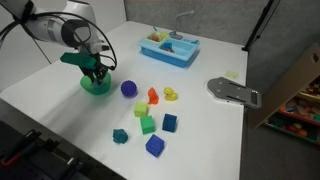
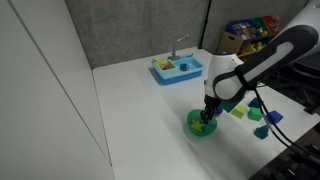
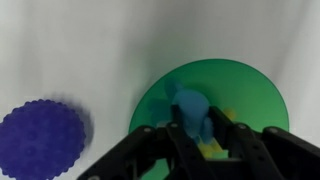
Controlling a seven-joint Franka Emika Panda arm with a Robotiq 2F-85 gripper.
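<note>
My gripper is down at a round green dish [image 3: 262, 88], its dark fingertips over the dish's near half. A light blue object [image 3: 190, 100] shows right at the fingertips, with a yellow patch [image 3: 229, 114] beside it in the dish. Whether the fingers press on the blue object is too dark and blurred to tell. In exterior view 1 the gripper [image 1: 100, 78] covers much of the green dish [image 1: 88, 88], and its contents are mostly hidden there.
A spiky purple ball [image 1: 129, 89] lies just right of the dish. Several coloured blocks and small toys, among them a blue block [image 1: 155, 146], are spread to the right and front. A blue toy sink [image 1: 167, 50] stands at the back; a grey metal tray [image 1: 234, 92] lies right.
</note>
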